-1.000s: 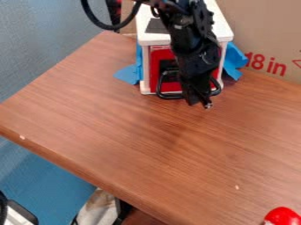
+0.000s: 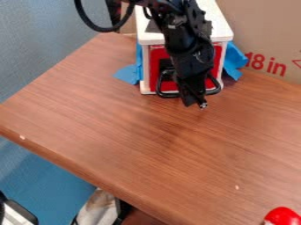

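Observation:
My black arm reaches down from the top centre, its gripper (image 2: 201,102) hanging above the wooden table (image 2: 129,158) in front of a red and white box-like base (image 2: 157,81). The gripper's fingertips are small and dark; whether they are open or shut is hard to tell. A red object (image 2: 282,217) is partly visible at the bottom right corner.
Blue material (image 2: 128,73) lies either side of the base. A cardboard panel (image 2: 266,39) with red print stands behind. The table's left edge runs diagonally, with blue floor below. Most of the tabletop is clear.
The arm and gripper have shifted very slightly up and to the left. Nothing else has visibly changed.

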